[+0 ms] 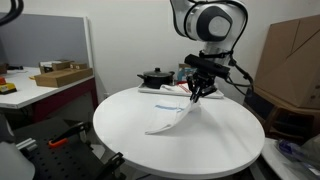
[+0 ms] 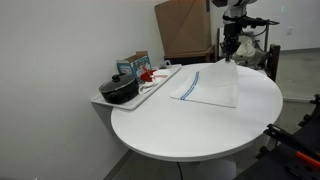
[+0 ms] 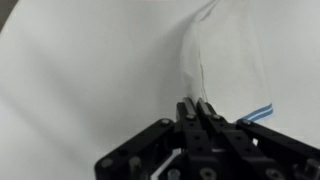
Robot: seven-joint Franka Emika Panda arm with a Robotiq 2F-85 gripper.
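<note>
A white cloth with a blue stripe (image 2: 200, 85) lies partly on the round white table (image 2: 150, 130), one corner raised off it. My gripper (image 1: 194, 97) is shut on that raised corner, above the table. In exterior view 2 the gripper (image 2: 229, 60) shows at the top of the lifted part, with the cloth slanting down from it. The wrist view has the cloth (image 3: 232, 60) running away from the closed fingers (image 3: 190, 108), its blue stripe at the right. The exact pinch between the fingertips is hard to make out.
A black pot (image 2: 121, 88) stands on a white tray along the table's back edge, with red-and-white items (image 2: 148, 75) beside it. The table's front and left are bare. Cardboard boxes (image 1: 290, 60) stand beyond the table.
</note>
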